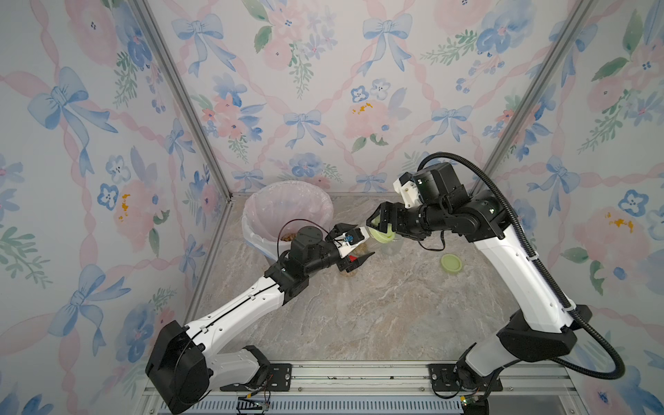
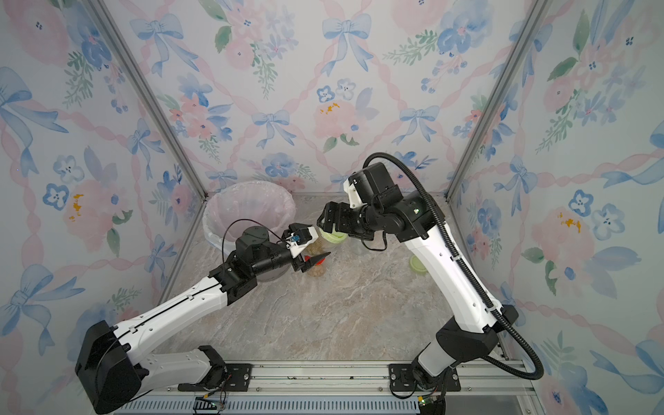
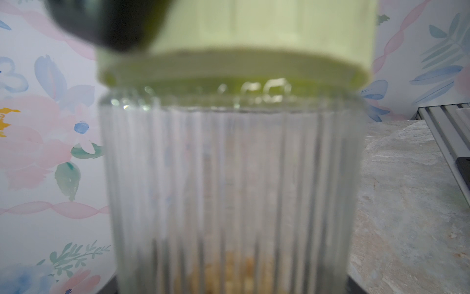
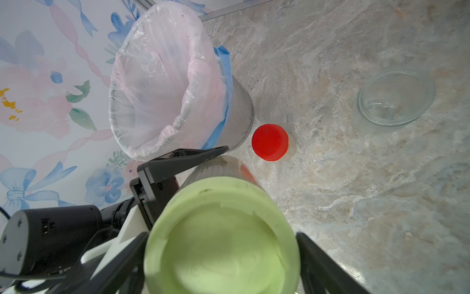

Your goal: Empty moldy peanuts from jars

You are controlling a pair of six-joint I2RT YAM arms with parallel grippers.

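A ribbed clear jar (image 3: 230, 186) with a pale green lid (image 3: 235, 29) fills the left wrist view, upright there, with some tan peanuts (image 3: 235, 276) low inside. My left gripper (image 1: 364, 242) has its widely parted fingers on either side of the jar body; their contact with the glass is hidden. Around the green lid, my right gripper stands open, with one finger (image 4: 124, 264) to each side of it. The lid's top faces the right wrist camera. In the top views, arms and fingers cover most of the jar.
A bin with a clear liner (image 1: 287, 197) stands at the back left, brown bits (image 1: 289, 237) inside. On the table are a red-lidded jar (image 4: 269, 142), an open clear glass jar (image 4: 396, 98) and a loose green lid (image 1: 451, 263). The front table is clear.
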